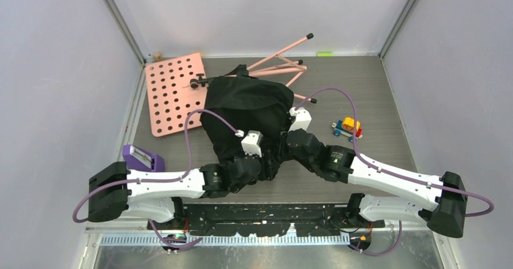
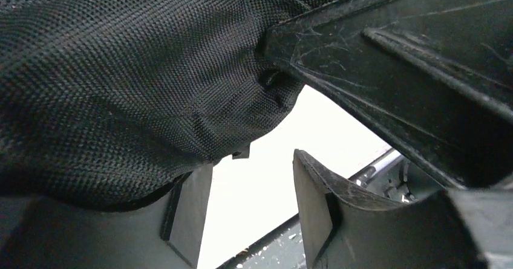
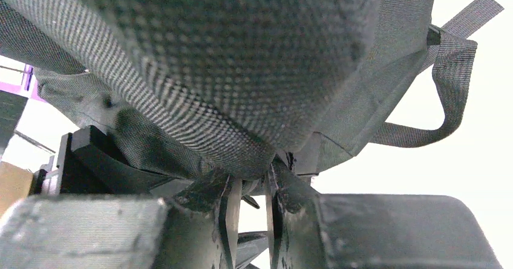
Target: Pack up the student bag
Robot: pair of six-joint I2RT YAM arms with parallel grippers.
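A black fabric bag [image 1: 242, 100] lies in the middle, both grippers at its near right part. My left gripper is part open at the bag's edge [image 2: 139, 81]; nothing is clearly between its fingers, and a black gripper finger of the other arm fills the upper right of that view. My right gripper has its fingers close together against the underside of a bag fold [image 3: 230, 69]; whether fabric is pinched between them is hard to tell.
A pink perforated board [image 1: 169, 93] and pink folded legs [image 1: 278, 69] lie behind the bag. A purple object [image 1: 142, 160] is at the left, a toy vehicle [image 1: 348, 127] at the right.
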